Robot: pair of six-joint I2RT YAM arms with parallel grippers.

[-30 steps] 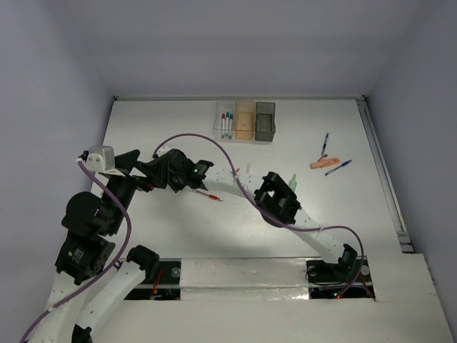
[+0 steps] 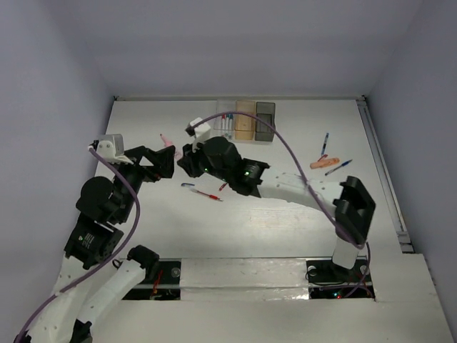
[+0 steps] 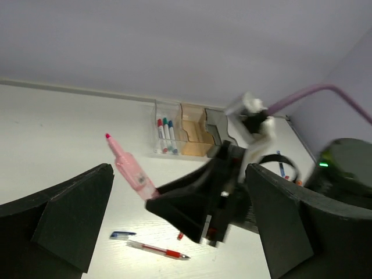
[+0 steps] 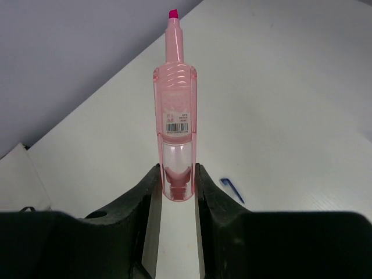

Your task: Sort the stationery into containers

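Note:
A pink highlighter [image 4: 176,104] juts out from my right gripper, which is shut on its clear lower end. In the left wrist view the same highlighter [image 3: 132,168] shows in front of my open left gripper, with nothing between that gripper's fingers. From above, the left gripper [image 2: 158,161] is just left of the right one [image 2: 182,158]. At the back, the clear compartment [image 2: 223,128] of the organizer holds several markers; its amber compartment [image 2: 245,121] and grey compartment [image 2: 265,121] look empty. A red pen [image 2: 208,195] and a blue-capped pen [image 2: 188,185] lie on the table.
At the right lie an orange highlighter [image 2: 325,163], a blue pen [image 2: 338,167] and another blue pen [image 2: 324,144]. The right arm stretches high across the table's middle. Bare table shows at the front middle.
The right gripper has drawn back slightly to the right, its arm swinging rightward and away from the front. My left gripper has shifted a little right. The pink highlighter now shows from above.

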